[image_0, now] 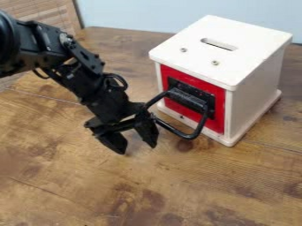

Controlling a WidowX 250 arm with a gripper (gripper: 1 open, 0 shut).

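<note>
My black gripper (132, 139) hangs low over the wooden table, fingers pointing down and spread apart, with nothing visible between them. It is just left of a black looped handle (185, 134) that sticks out from the red panel (220, 109) on the front of a cream wooden box (255, 85). The gripper overlaps the handle's near end in this view; whether they touch, I cannot tell. The box has a slot and two small metal fittings on its top.
The wooden tabletop (130, 194) is bare in the foreground and to the left. A pale wall stands behind, with a wooden panel (35, 9) at the back left.
</note>
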